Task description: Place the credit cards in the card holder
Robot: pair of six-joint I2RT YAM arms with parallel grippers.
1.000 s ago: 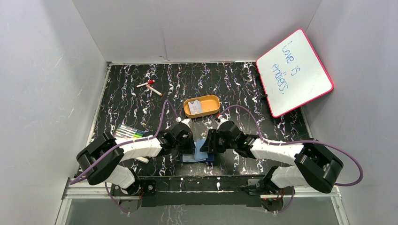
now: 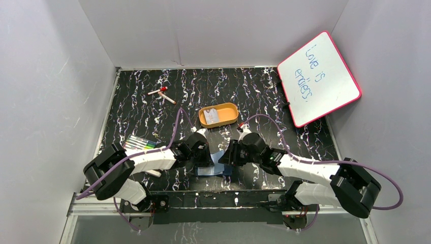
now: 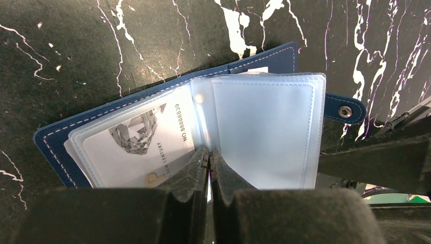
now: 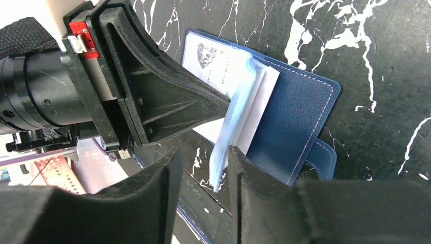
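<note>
The dark blue card holder [image 3: 277,58] lies opened out on the table. Its left clear sleeve shows a white card with a diamond picture [image 3: 134,129], while a frosted, empty-looking sleeve page [image 3: 264,127] stands raised on the right. My left gripper is shut at the fold between the pages; nothing shows between its fingers. In the right wrist view the raised page [image 4: 226,137] is seen nearly edge-on, reaching into the gap of my right gripper, which is part open, its fingers apart from the page. White cards [image 2: 211,116] lie in the orange tray [image 2: 231,113].
A holder strap with a snap [image 3: 344,110] sticks out at the right. Markers [image 2: 166,97] lie at the back left, and a pen set [image 2: 140,143] at the left. The whiteboard [image 2: 320,79] leans at the back right. Between tray and markers the table is clear.
The left arm has stayed put, and the raised page's tilt looks a little different.
</note>
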